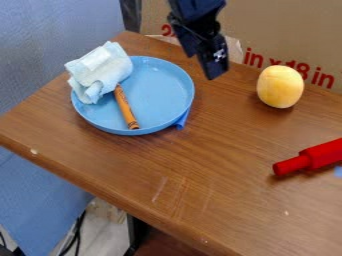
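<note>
My black gripper (214, 62) hangs at the top middle, above the back right of a blue plate (158, 95); whether it is open or shut is hard to tell. On the plate are a crumpled white cloth (98, 69) at the back left and an orange stick-like object (126, 108). A small blue item (183, 120) shows at the plate's right edge, mostly hidden.
A pale yellow oval object (279, 87) stands at the back right. A red rolling-pin-like object (311, 156) lies at the right edge. The wooden table (174, 190) is clear at the front; cardboard stands behind it.
</note>
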